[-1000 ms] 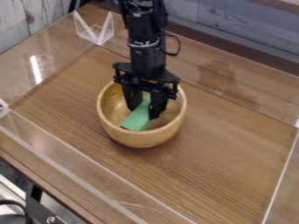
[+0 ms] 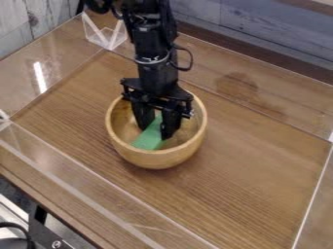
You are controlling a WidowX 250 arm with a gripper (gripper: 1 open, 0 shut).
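Note:
A tan bowl (image 2: 180, 153) sits near the middle of the wooden table. Inside it lies a green object (image 2: 148, 136). My black arm reaches down from the top, and my gripper (image 2: 158, 124) is low inside the bowl at the green object's upper end. The gripper appears closed on that object, though the fingertips are dark and partly hidden against it.
Bare table (image 2: 254, 165) spreads to the right and in front of the bowl. A clear plastic piece (image 2: 104, 27) stands at the back left, and another lies at the left edge. A wall borders the back.
The arm and gripper have shifted slightly toward the left within the bowl, and the green object has moved a little with them.

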